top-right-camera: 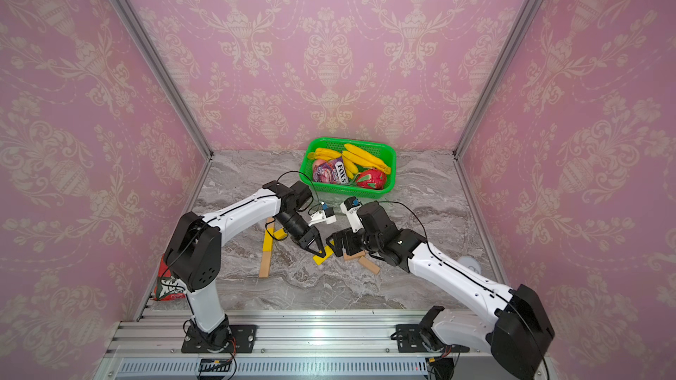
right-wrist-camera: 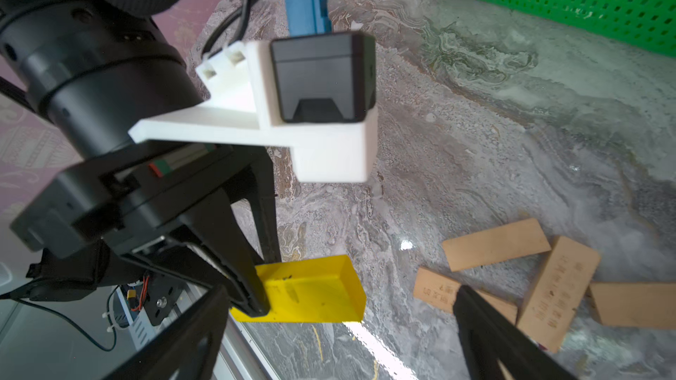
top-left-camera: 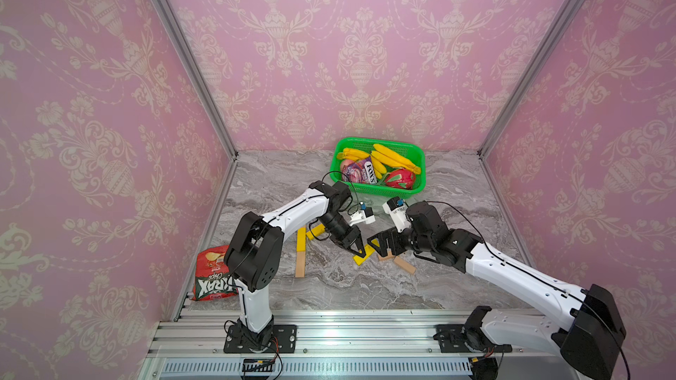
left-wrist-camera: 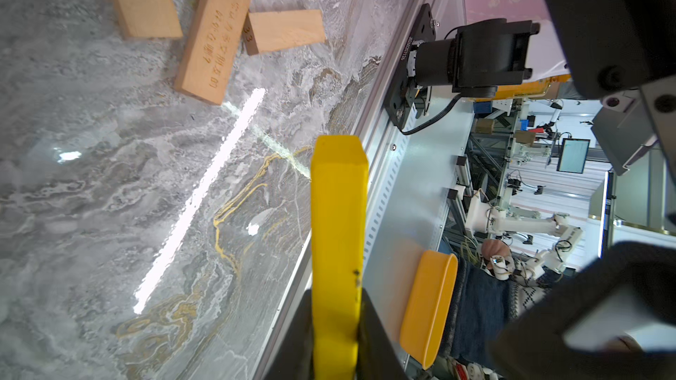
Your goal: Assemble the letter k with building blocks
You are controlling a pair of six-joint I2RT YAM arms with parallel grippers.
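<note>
My left gripper [top-left-camera: 358, 249] is shut on a yellow block [left-wrist-camera: 339, 232], which its fingers [right-wrist-camera: 243, 274] grip at one end, above the table. Facing it from the right, my right gripper stands open, its blurred fingertips [right-wrist-camera: 496, 337] spread around the block's free end without gripping it. On the left of the table, a yellow block [top-left-camera: 301, 240] and a wooden block [top-left-camera: 300, 264] lie end to end in a straight line. A slanted yellow block [top-left-camera: 316, 231] lies beside that line, partly hidden by the left arm.
Several loose wooden blocks [right-wrist-camera: 559, 292] lie under and beside the right gripper. A green basket [top-left-camera: 378, 189] of fruit stands at the back. A red chips bag [top-left-camera: 211, 276] lies at the left edge. The table's front middle is clear.
</note>
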